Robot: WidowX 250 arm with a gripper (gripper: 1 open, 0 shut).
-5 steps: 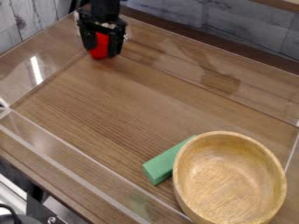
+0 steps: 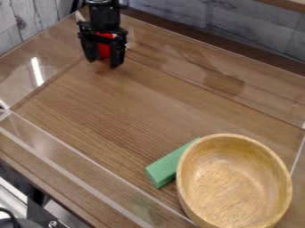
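A black gripper [image 2: 103, 46] is at the back left of the wooden table, low over a red object [image 2: 105, 38] that it largely hides. I cannot tell whether its fingers are open or shut, or whether they touch the red object.
A pale wooden bowl [image 2: 234, 183] sits at the front right, with a green block [image 2: 169, 165] just to its left. Dark grey walls [image 2: 222, 36] edge the back. The middle and left of the table [image 2: 125, 125] are clear.
The gripper has shifted slightly at the back left around the red object, of which less shows now. The bowl and green block have not moved.
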